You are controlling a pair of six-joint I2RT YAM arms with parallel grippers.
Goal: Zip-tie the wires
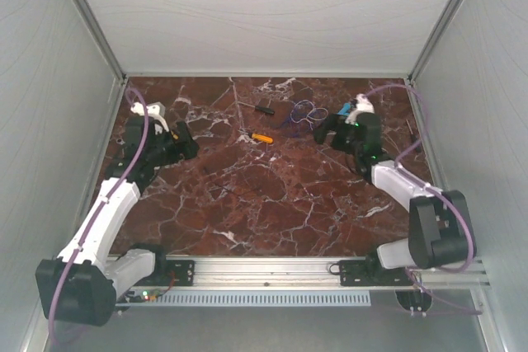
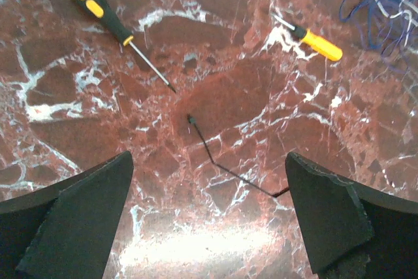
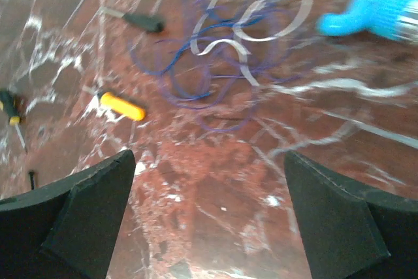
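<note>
A loose tangle of blue, purple and white wires (image 1: 305, 115) lies at the back right of the table. A thin black strip (image 2: 241, 179), possibly a zip tie, lies bent in the left wrist view, below my open left gripper. My right gripper hovers open just short of the wires, nothing between its fingers. The left gripper is over the left part of the table, well apart from the tangle.
A yellow screwdriver (image 1: 262, 138), a dark-handled screwdriver (image 1: 264, 110) and a black-and-yellow screwdriver (image 2: 98, 8) lie around the middle and left. A blue tool (image 3: 346, 21) is beside the wires. The front middle is clear.
</note>
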